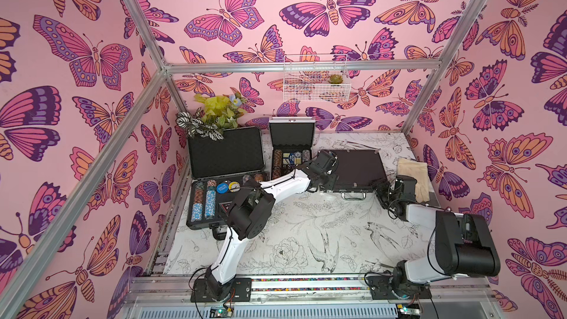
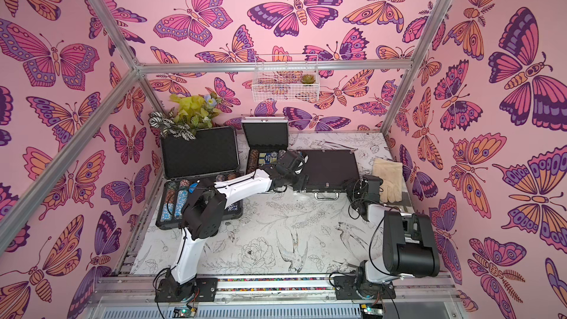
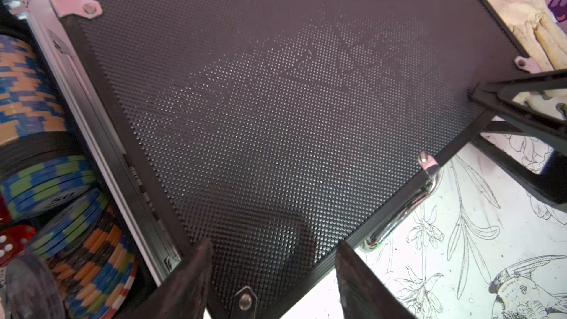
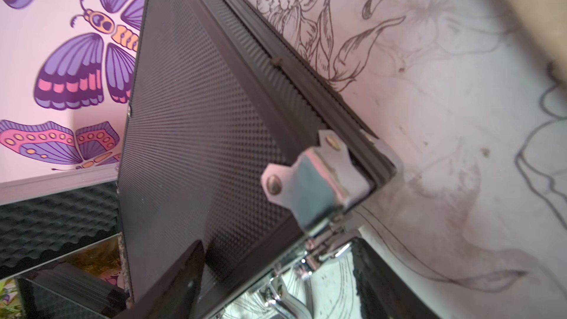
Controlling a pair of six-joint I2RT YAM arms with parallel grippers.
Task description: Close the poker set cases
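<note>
Three poker cases stand on the table. The right-hand case (image 1: 357, 168) has its dark textured lid lying down over its base. The large left case (image 1: 227, 152) is open with chips in it, and so is the small middle case (image 1: 292, 134). My left gripper stands open at the right-hand case's front left corner, which lies between its fingers. At that case's front right corner, beside a metal latch (image 4: 336, 245), my right gripper has its fingers apart on either side of the front edge, gripping nothing visibly.
Beige gloves (image 1: 413, 178) lie right of the closed-down case. Flowers (image 1: 221, 111) stand behind the left case, and a wire basket (image 1: 316, 89) hangs on the back wall. The front middle of the table is clear.
</note>
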